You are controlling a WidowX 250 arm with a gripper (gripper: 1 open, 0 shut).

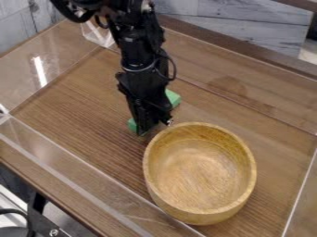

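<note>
My black gripper (147, 118) reaches down from the top centre over a green object (169, 100), which is mostly hidden behind it. The fingertips are low, beside the rim of a light wooden bowl (198, 176) at the lower right. The gripper looks dark and crowded against the green object, so its fingers and anything between them are hard to make out.
The wooden table (69, 111) is clear on the left and on the right behind the bowl. A clear plastic item (99, 33) stands at the back left, near a white marbled wall.
</note>
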